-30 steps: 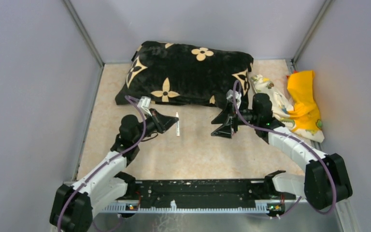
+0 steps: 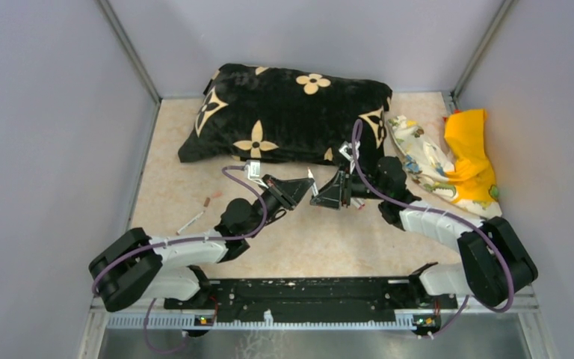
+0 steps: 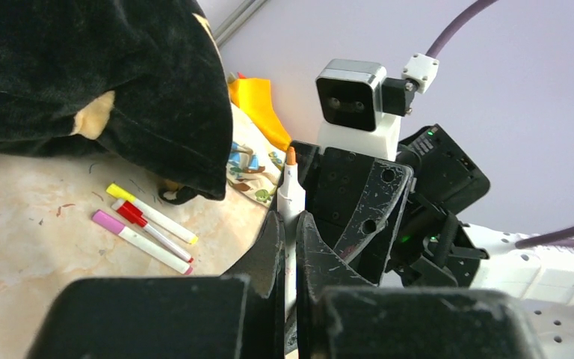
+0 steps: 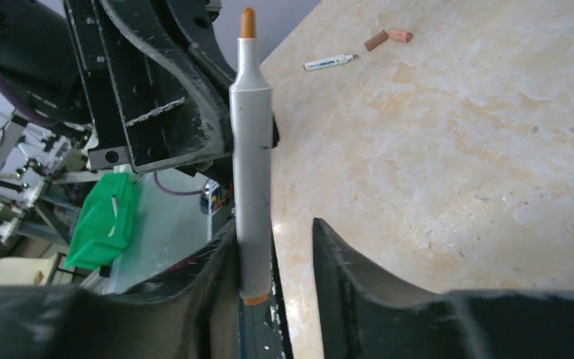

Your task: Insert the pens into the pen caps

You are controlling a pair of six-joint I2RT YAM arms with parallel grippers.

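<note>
A white pen (image 3: pixel 291 196) with an orange-brown tip stands nearly upright in the left wrist view, my left gripper shut on it. In the right wrist view the lower part of this pen (image 4: pixel 253 187) hangs between the parted fingers of my right gripper. It lies close to the left-hand finger (image 4: pixel 224 288), with a gap to the other; contact cannot be made out. A brown cap (image 4: pixel 376 40) and a pinkish cap (image 4: pixel 400 35) lie on the table beside another uncapped pen (image 4: pixel 330 62).
Yellow (image 3: pixel 153 214), red (image 3: pixel 153 230) and pink (image 3: pixel 142 242) capped markers lie together on the table under the right arm. A black patterned cushion (image 2: pixel 291 116) fills the back. Printed cloth (image 2: pixel 422 161) and yellow cloth (image 2: pixel 469 153) lie at the right. The front middle is clear.
My left gripper has carried the pen rightward toward the right gripper. The right gripper has moved a little left, and its fingers have drawn closer together around the pen's lower part.
</note>
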